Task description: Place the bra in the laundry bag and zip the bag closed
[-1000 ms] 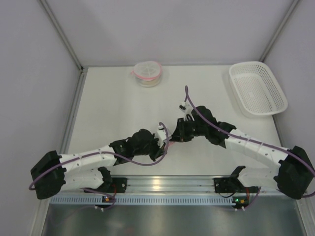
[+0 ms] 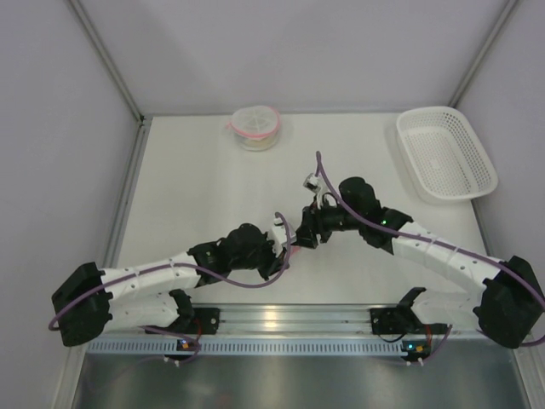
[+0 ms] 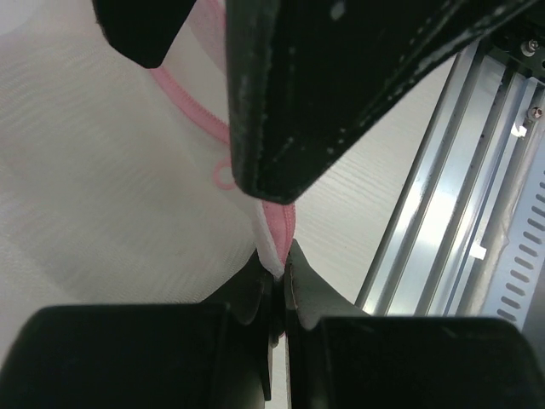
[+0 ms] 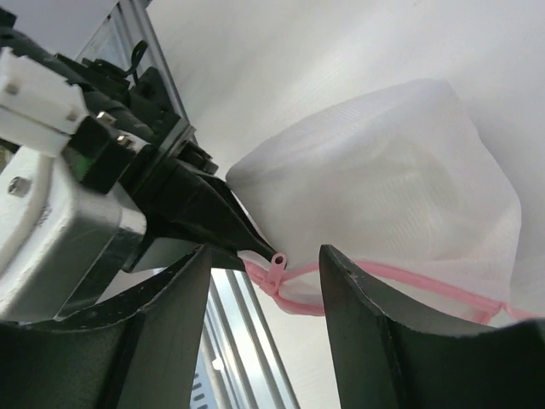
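Note:
The white mesh laundry bag (image 4: 392,170), edged by a pink zipper (image 4: 426,283), lies largely hidden beneath the grippers from above. My left gripper is shut on one end of its pink-trimmed edge. In the right wrist view a small pink zipper pull (image 4: 277,268) stands up near the left gripper's tip. My right gripper is open, its two fingers on either side of that pull with a gap all round. The same fingers (image 3: 264,119) loom dark over the bag in the left wrist view. No bra can be made out.
A round white pouch with pink trim (image 2: 255,123) sits at the table's back edge. The white perforated basket (image 2: 411,162) stands at the back right. Bare table (image 2: 187,170) stretches out on the left.
The right gripper's fingers have turned. The left arm holds still.

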